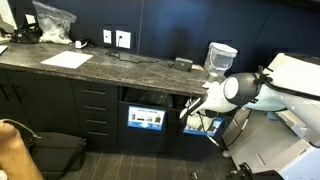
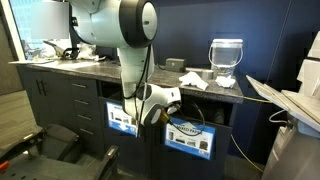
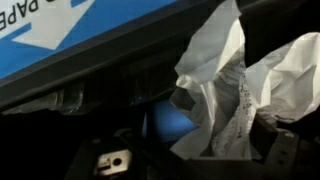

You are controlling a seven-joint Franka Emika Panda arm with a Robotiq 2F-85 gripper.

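Observation:
Crumpled white printed paper (image 3: 225,85) fills the right half of the wrist view, rising from between my gripper's fingers. My gripper is open around or beside the paper; whether its fingers touch it is hard to tell in the dark. Beyond the fingers lies a dark space with a blue patch (image 3: 168,122). In exterior view 2 the arm (image 2: 135,65) reaches down over the counter front to the bins, and the gripper's fingertips are too small to make out. A blue and white bin label (image 3: 60,25) runs across the wrist view's upper left.
Two labelled openings sit under the counter, with a left label (image 1: 145,117) and a right label (image 2: 190,140). On the counter (image 1: 110,68) are a clear bucket (image 1: 220,57), a dark box (image 1: 183,64) and a flat white sheet (image 1: 67,59). A black bag (image 1: 60,152) lies on the floor.

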